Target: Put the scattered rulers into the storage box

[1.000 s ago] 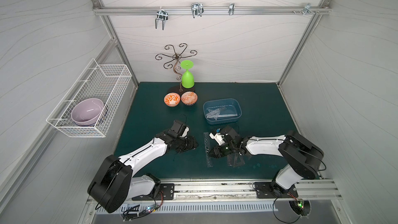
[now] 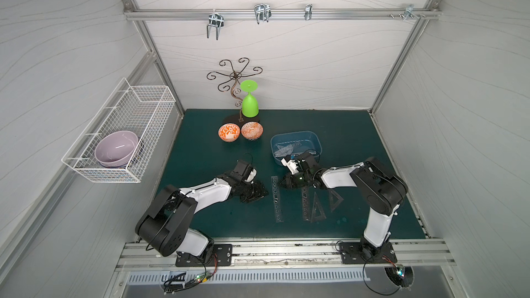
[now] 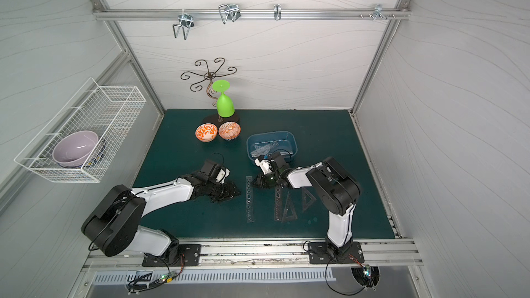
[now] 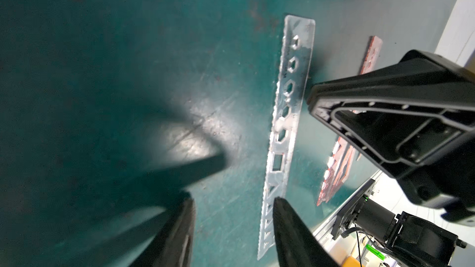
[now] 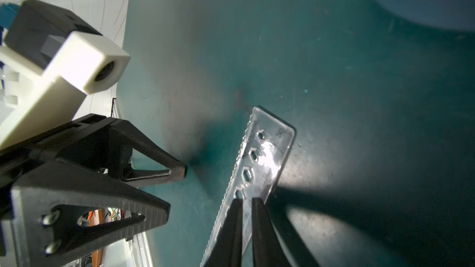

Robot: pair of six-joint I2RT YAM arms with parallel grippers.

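A clear straight ruler (image 2: 277,207) lies on the table between my two grippers. Right of it are a second straight ruler (image 2: 305,209) and two clear triangle rulers, one nearer (image 2: 318,213) and one farther right (image 2: 335,201). The blue storage box (image 2: 280,161) behind them holds several clear pieces. My left gripper is open left of the first ruler, its fingers apart over bare table. My right gripper is above that ruler's far end, a narrow gap between its fingers and nothing visibly held.
Two orange patterned bowls (image 2: 229,132) and a green goblet (image 2: 250,104) stand at the back near a curled metal stand (image 2: 235,76). A white wire basket (image 2: 154,127) with a purple bowl hangs on the left. The table's right back is clear.
My right gripper has moved back toward the box, uncovering more of the rulers on the right. My left gripper has shifted slightly to the right.
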